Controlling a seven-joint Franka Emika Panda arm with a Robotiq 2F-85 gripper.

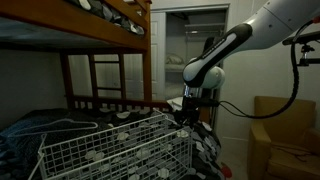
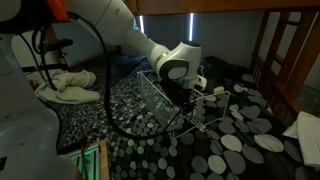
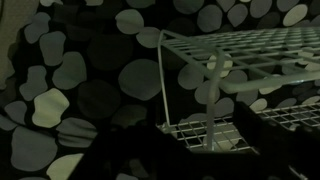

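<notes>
A white wire rack [image 1: 118, 150] stands on the dark bedding with grey and white dots. In the wrist view its grid [image 3: 255, 50] spans the right side, and an upright wire post [image 3: 212, 105] drops between my dark fingers. My gripper is open there, with a gap between the fingers on either side of the post. Whether either finger touches the wire is too dark to tell. From the first outside view, the gripper [image 1: 187, 113] points down at the rack's right end. The second outside view has the gripper [image 2: 188, 97] beside the rack [image 2: 155, 95], its fingertips hard to make out.
A wooden bunk bed frame [image 1: 95, 40] rises at the left and back. Behind the arm is an open closet [image 1: 200, 45]; a tan armchair [image 1: 285, 140] sits at the right. A black cable [image 2: 110, 120] loops below the arm. Dotted bedding [image 2: 240, 155] lies mostly bare nearby.
</notes>
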